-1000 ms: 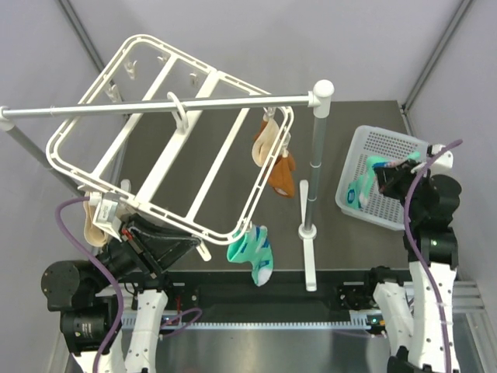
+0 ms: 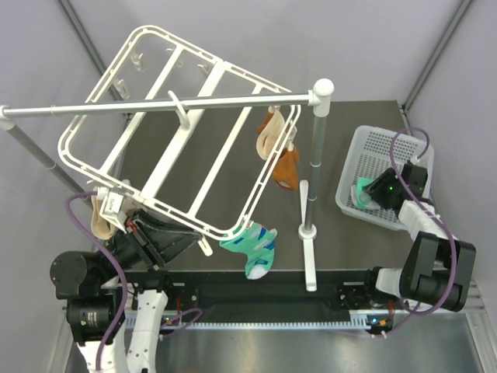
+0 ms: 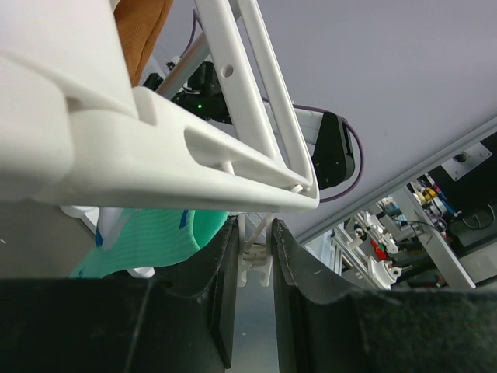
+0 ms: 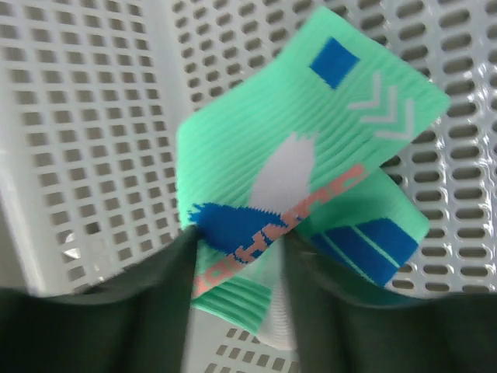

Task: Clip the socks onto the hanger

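Note:
The white hanger (image 2: 169, 159) hangs tilted from a grey bar. On its near corner dangles a teal sock (image 2: 255, 249), also visible as a teal sock (image 3: 147, 241) in the left wrist view. My left gripper is shut on a pale clip (image 3: 255, 256) under the hanger's edge, with no sock in that clip. In the basket (image 2: 353, 159), my right gripper is part open, one blurred finger (image 4: 182, 260) on each side of a patterned teal sock (image 4: 260, 171). Another teal fold (image 4: 369, 225) lies beneath; whether it is a separate sock is unclear.
A brown sock (image 2: 286, 167) and a beige sock (image 2: 270, 134) hang at the hanger's right side. The stand's upright post (image 2: 316, 163) is between hanger and basket. Empty clips (image 2: 120, 87) line the hanger's far left side.
My right gripper has shifted left and down to the sock in the basket, its forearm swinging right. The hanger has drifted slightly right, and the teal sock on it swings.

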